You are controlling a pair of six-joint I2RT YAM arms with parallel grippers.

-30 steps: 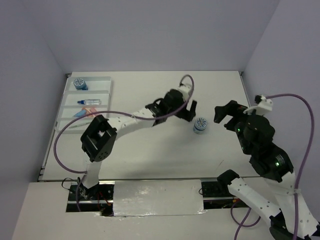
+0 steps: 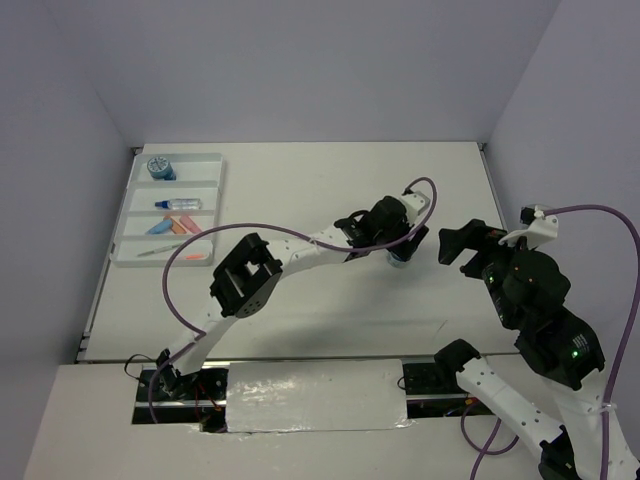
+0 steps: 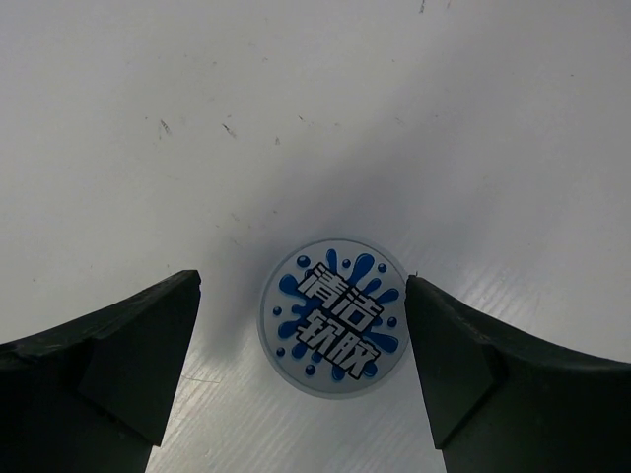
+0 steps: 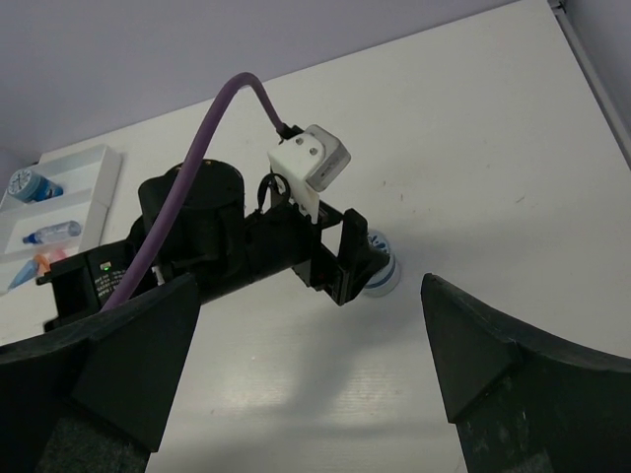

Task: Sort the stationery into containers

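A round tub with a blue splash label (image 3: 333, 315) stands on the white table at the middle right, partly hidden in the top view under my left gripper (image 2: 410, 236). In the left wrist view that open gripper's fingers sit on either side of the tub, with its lid between them. My right gripper (image 2: 465, 245) is open and raised at the right side of the table, with nothing between its fingers. At the left, a white compartment tray (image 2: 126, 240) holds a blue tub (image 2: 160, 170), a bottle (image 2: 182, 204), pink and blue pieces and a thin pen-like item (image 2: 159, 250).
The table (image 2: 300, 180) is bare at the back centre and front centre. Walls rise behind and on both sides. The two grippers are close together at the middle right.
My left gripper has moved right and toward the front, coming over the tub. The right arm has shifted right and slightly toward the front. The tray looks unchanged.
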